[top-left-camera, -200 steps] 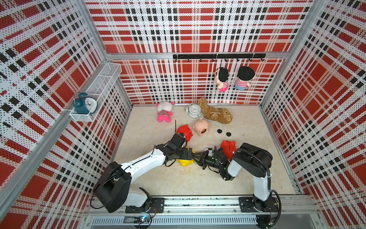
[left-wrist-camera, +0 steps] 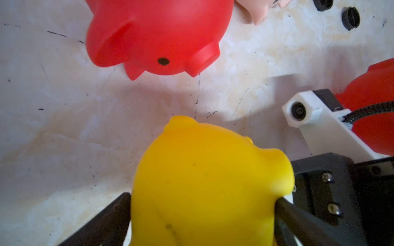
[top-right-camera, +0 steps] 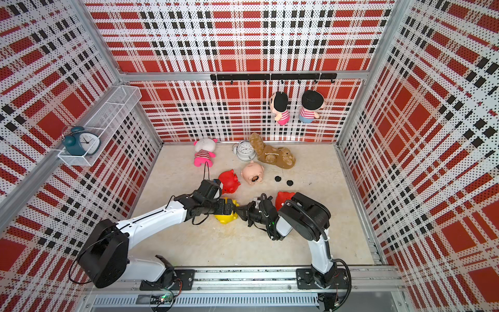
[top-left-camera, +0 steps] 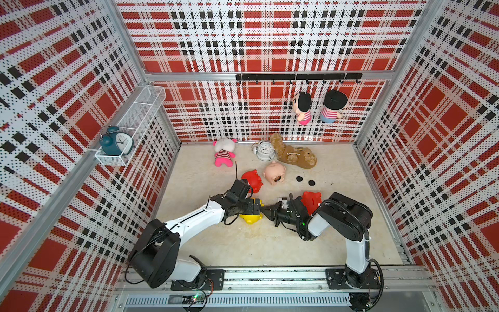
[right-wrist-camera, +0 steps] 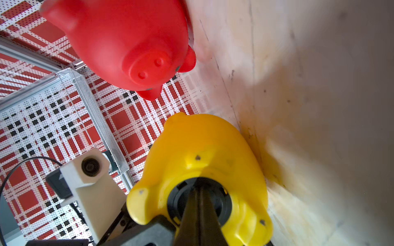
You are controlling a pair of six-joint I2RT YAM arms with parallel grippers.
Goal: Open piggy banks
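Observation:
A yellow piggy bank (left-wrist-camera: pixel 205 172) lies on its side at the front middle, between my grippers. My left gripper is open around its body from above, one finger on each side. My right gripper is shut, its tips at the round black plug (right-wrist-camera: pixel 176 205) in the bank's underside; whether they hold it is hidden. A red piggy bank (top-left-camera: pixel 251 179) stands behind, a pink one (top-left-camera: pixel 275 171) with a dark opening beside it, and another red one (top-left-camera: pixel 312 200) behind my right gripper.
Two loose black plugs (top-left-camera: pixel 299 178) lie right of the pink bank. Plush toys (top-left-camera: pixel 293 155) and a silver clock (top-left-camera: pixel 264 150) sit along the back wall. The table (top-left-camera: pixel 192 192) is clear at left and right.
Both grippers and the yellow bank have shifted slightly left and toward the back. The other objects have not moved.

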